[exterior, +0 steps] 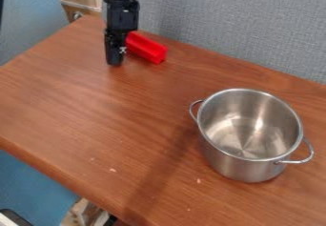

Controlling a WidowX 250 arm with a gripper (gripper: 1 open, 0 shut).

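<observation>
My black gripper (114, 55) reaches down from the top of the view to the back left of the wooden table, its fingertips low at the tabletop. It looks shut, with nothing seen between its fingers. A red block (145, 47) lies just to its right, close beside or touching it, partly behind the gripper. A steel pot (249, 134) with two handles stands at the right.
The wooden table (102, 125) is clear in the middle and front left. A grey padded wall (235, 25) runs along the back edge. The table's left edge borders a blue surface.
</observation>
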